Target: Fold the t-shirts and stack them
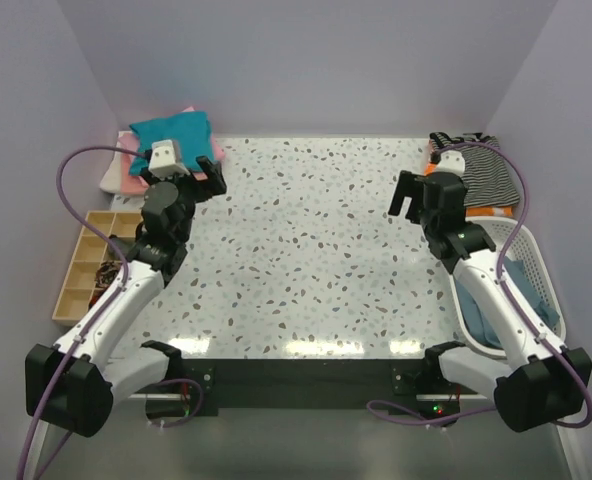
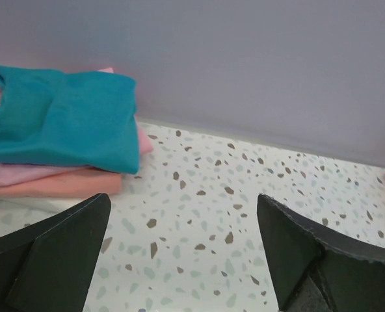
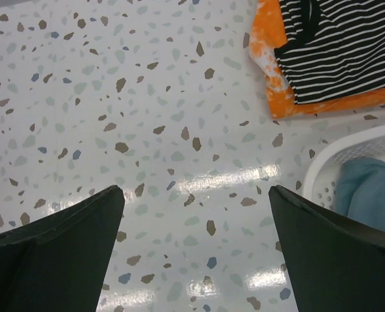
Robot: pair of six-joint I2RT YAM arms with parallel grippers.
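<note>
At the back left lies a stack of folded shirts, a teal shirt (image 1: pixel 176 138) on top with a salmon shirt (image 2: pixel 62 184) and pink cloth (image 2: pixel 23 174) below. At the back right a black-and-white striped shirt (image 1: pixel 473 172) rests on orange cloth (image 3: pixel 274 94). A blue-grey cloth (image 1: pixel 501 300) lies inside the white basket (image 1: pixel 546 283). My left gripper (image 1: pixel 184 178) is open, raised near the teal stack, with nothing between its fingers. Open and empty too, my right gripper (image 1: pixel 406 197) hangs left of the striped shirt and above the bare table.
A wooden divided tray (image 1: pixel 76 275) with small items sits at the left edge. The speckled table (image 1: pixel 296 235) is bare across its middle. Grey walls stand at the back and both sides.
</note>
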